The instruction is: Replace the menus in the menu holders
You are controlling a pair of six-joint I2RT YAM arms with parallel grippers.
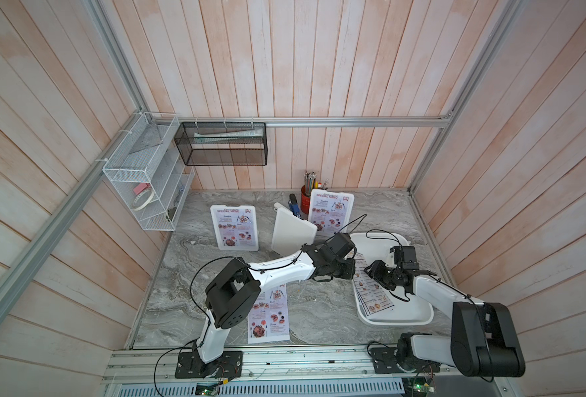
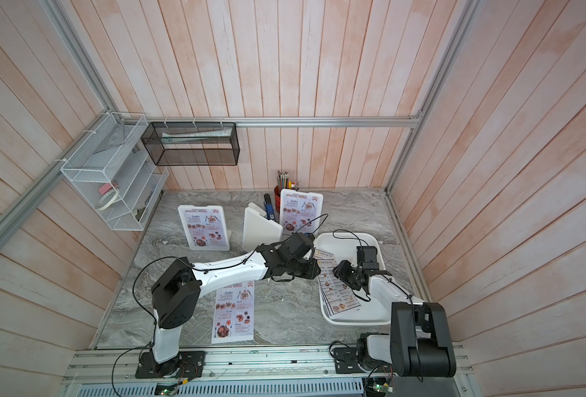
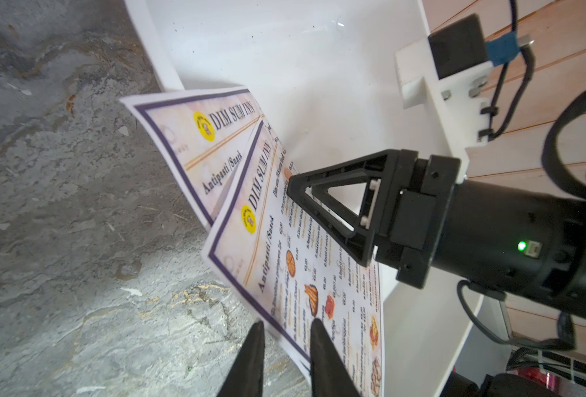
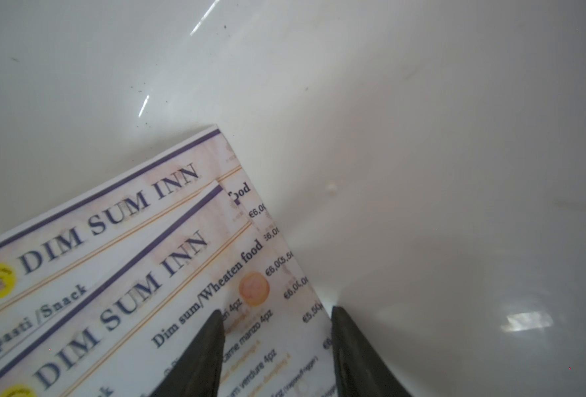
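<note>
Dim Sum Inn menus (image 3: 293, 231) lie stacked and slightly fanned in the white tray (image 3: 346, 39), their left edges sticking out over its rim. My left gripper stands partly open at the menus' left edge; the upper menu's border reaches to its right finger. Inside the tray my right gripper is also partly open, low over the top menu (image 4: 240, 324), whose right edge runs between the fingers. Whether either one touches paper cannot be told. Two holders, a left one (image 1: 234, 227) and a right one (image 1: 330, 211), show Special Menu sheets.
A white holder (image 1: 291, 231) faces away between those two. One Special Menu sheet (image 1: 269, 316) lies flat on the table under my left arm. A red pen cup (image 1: 305, 200) stands behind the holders. The table's left front corner is clear.
</note>
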